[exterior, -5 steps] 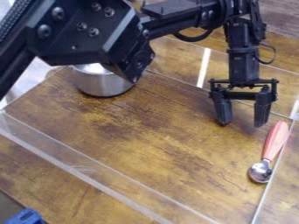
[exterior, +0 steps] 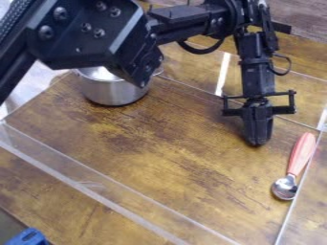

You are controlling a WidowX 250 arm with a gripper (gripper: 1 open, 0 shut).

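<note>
My black gripper [exterior: 255, 129] hangs low over the wooden table at the right, its fingertips close together near the surface; nothing is between them. To its lower right lies an ice cream scoop with a pink handle [exterior: 303, 153] and a metal head at its lower end. Behind my arm at the left stands a steel pot [exterior: 111, 90], partly hidden by the arm.
A blue object [exterior: 29, 235] sits at the bottom left corner. The middle and lower part of the wooden table [exterior: 141, 163] are clear, crossed by pale tape lines.
My gripper has shifted slightly left, and its fingertips, apart earlier, are now drawn close together. Its fingers missed the ice cream scoop, closing on nothing to the left of the pink handle. The scoop and pot have not moved.
</note>
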